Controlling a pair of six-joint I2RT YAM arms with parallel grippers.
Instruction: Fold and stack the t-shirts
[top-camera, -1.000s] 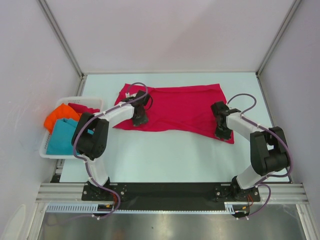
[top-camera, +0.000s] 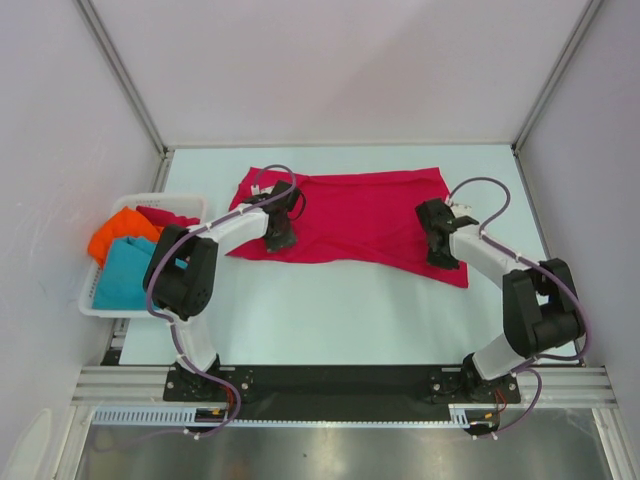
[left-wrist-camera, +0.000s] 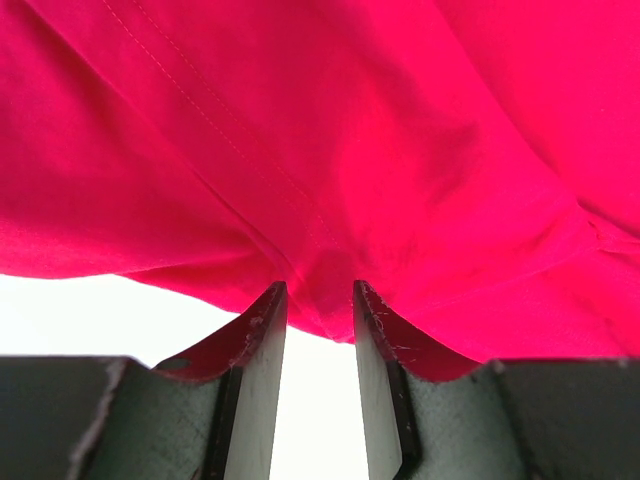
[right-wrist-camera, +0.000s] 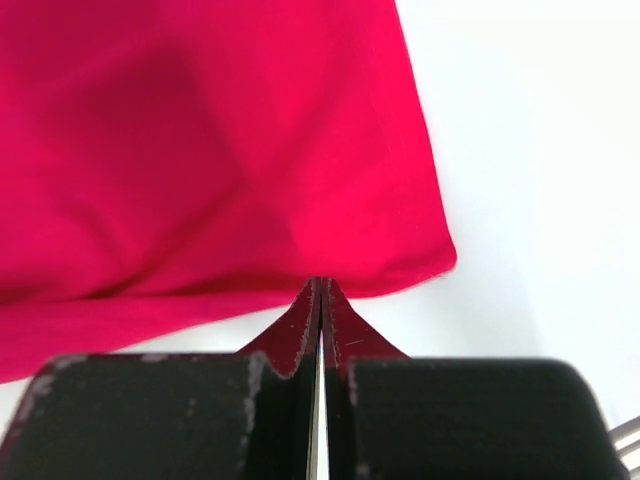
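Note:
A red T-shirt (top-camera: 355, 215) lies spread across the upper table, its near edge slanting down to the right. Over its left part, my left gripper stands open; the shirt's lower edge shows between and beyond its fingertips, with white table below. At the shirt's lower right corner, my right gripper has its tips pressed together with no cloth between them. The red hem (right-wrist-camera: 390, 285) lies just beyond those tips, outside the fingers. In the top view both arms cover parts of the shirt's edge.
A white basket (top-camera: 88, 300) at the left holds an orange cloth (top-camera: 118, 235), a teal cloth (top-camera: 125, 275) and a red cloth (top-camera: 165, 217). The white table (top-camera: 330, 325) in front of the shirt is bare.
My right arm has shifted slightly. Its fingers closed at the shirt's lower right corner but caught none of the cloth. The left gripper and the shirt under it look unchanged.

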